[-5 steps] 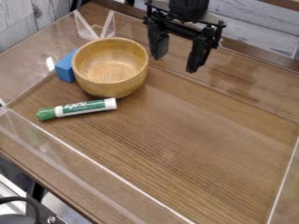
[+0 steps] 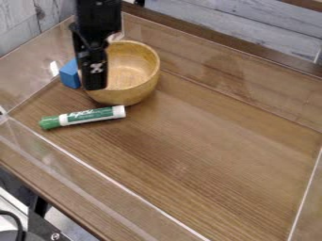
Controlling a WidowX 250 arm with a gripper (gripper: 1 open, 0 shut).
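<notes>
My dark gripper [image 2: 90, 68] hangs at the upper left over the rim of a tan bowl [image 2: 141, 80], its fingers open and pointing down. A small blue box [image 2: 71, 72] is just left of it, partly behind the fingers. A white and green tube [image 2: 83, 117] lies on the wooden table below the bowl.
The wooden table [image 2: 214, 160] is clear across the middle, right and front. Its edge runs along the left, with dark cables [image 2: 13, 226] beyond it at the lower left.
The gripper has moved from the upper right of the table leftward, over the bowl's left side beside the blue box. The bowl, box and tube look unmoved.
</notes>
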